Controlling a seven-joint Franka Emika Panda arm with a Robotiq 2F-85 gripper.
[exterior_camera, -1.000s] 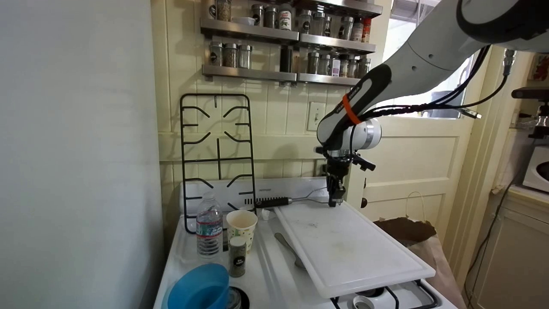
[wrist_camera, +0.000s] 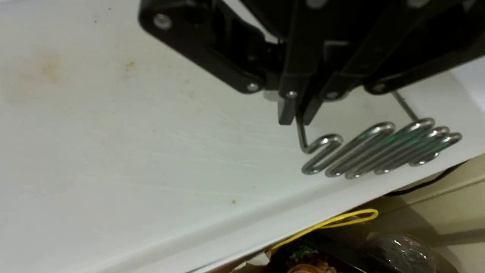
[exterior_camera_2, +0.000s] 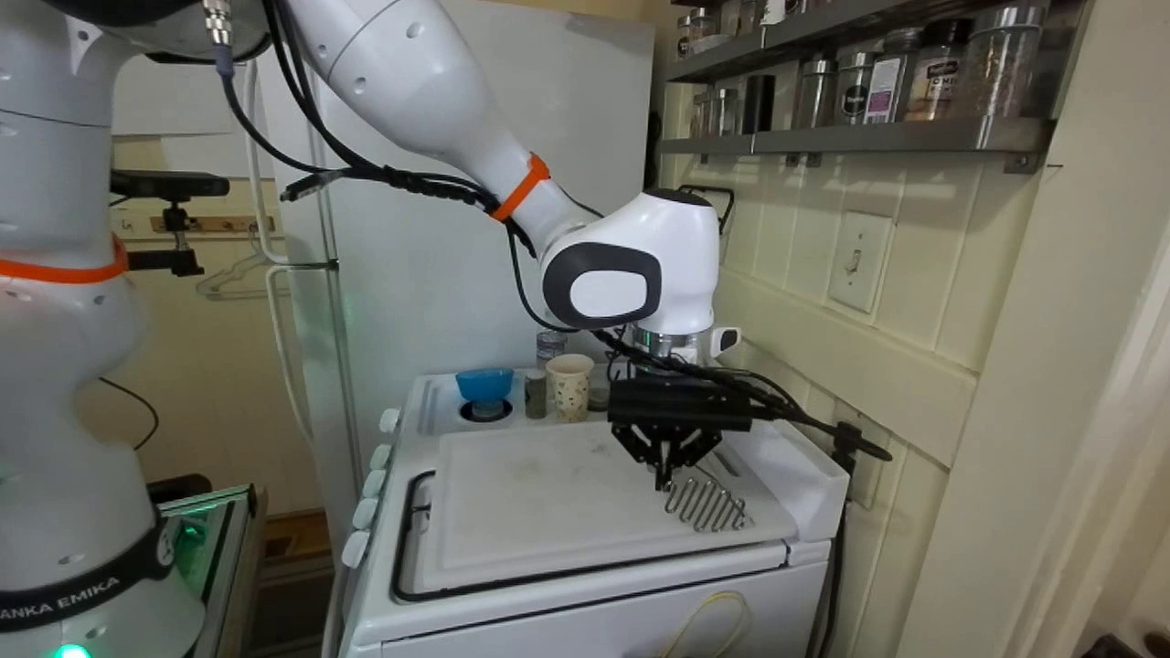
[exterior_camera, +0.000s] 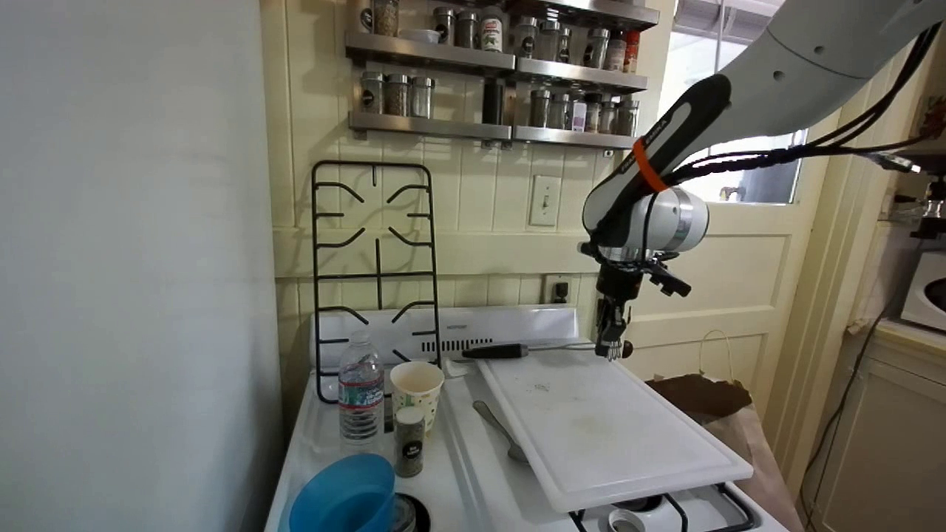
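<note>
A metal potato masher with a zigzag wire head (wrist_camera: pixel 368 152) and a black handle (exterior_camera: pixel 497 352) is held at the back of the stove. My gripper is shut on one of its wire arms, close to the head. In exterior view 2 the gripper (exterior_camera_2: pixel 664 479) points down over the far end of the white cutting board (exterior_camera: pixel 621 425), and the zigzag head (exterior_camera_2: pixel 707 506) shows just beside the fingertips. The handle reaches left past the board's edge. Whether the masher touches the board cannot be told.
A spoon (exterior_camera: pixel 502 431) lies left of the board. Further left stand a water bottle (exterior_camera: pixel 361 390), a paper cup (exterior_camera: pixel 417 387), a spice jar (exterior_camera: pixel 409 443) and a blue bowl (exterior_camera: pixel 344 493). A paper bag (exterior_camera: pixel 754 443) is beyond the stove's right side. The board's top is otherwise clear.
My gripper has moved right, and the masher has come with it; its handle has shifted right too. The board and the items on the left look unmoved.
</note>
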